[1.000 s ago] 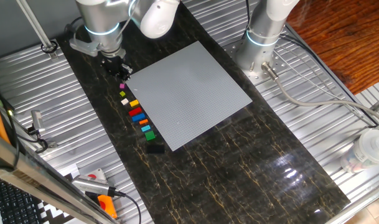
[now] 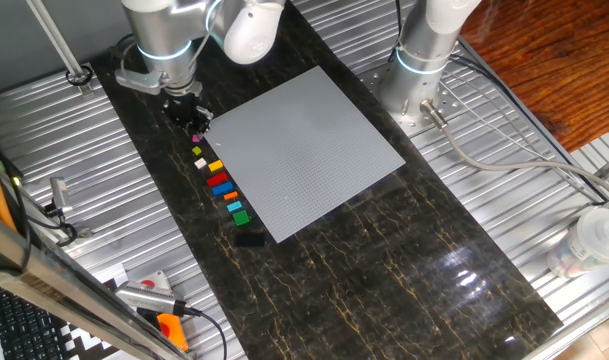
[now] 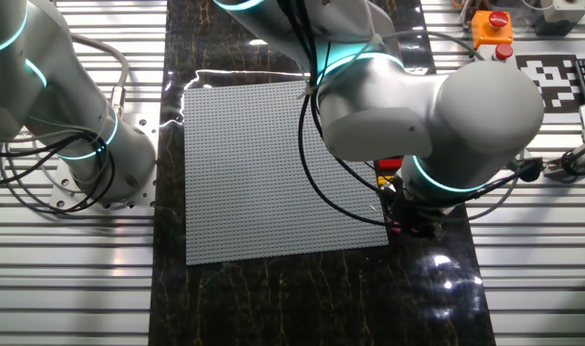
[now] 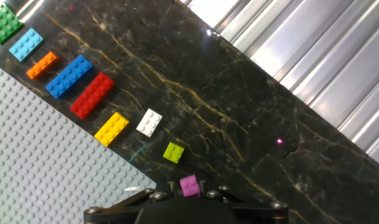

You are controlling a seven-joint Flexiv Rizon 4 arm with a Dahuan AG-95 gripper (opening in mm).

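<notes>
A small pink brick (image 4: 189,185) lies on the dark marbled table at the bottom middle of the wrist view. My gripper is over it, its fingers standing apart with one at either side of the brick. Whether either finger touches it cannot be seen. In exterior view 1 the gripper (image 2: 192,118) hangs low by the left corner of the grey baseplate (image 2: 304,150), and the pink brick (image 2: 196,138) shows just below it. The arm covers most of the bricks in exterior view 2.
From the pink brick a row runs along the baseplate edge: lime (image 4: 173,152), white (image 4: 149,122), yellow (image 4: 111,129), red (image 4: 92,95), blue (image 4: 69,76), orange (image 4: 42,65), light blue (image 4: 26,44) and green (image 4: 4,24). The baseplate looks bare. My arm's base (image 2: 414,85) stands beyond it.
The arm has come down very slightly near the pink brick in exterior view 1. The bricks and the baseplate look unmoved.
</notes>
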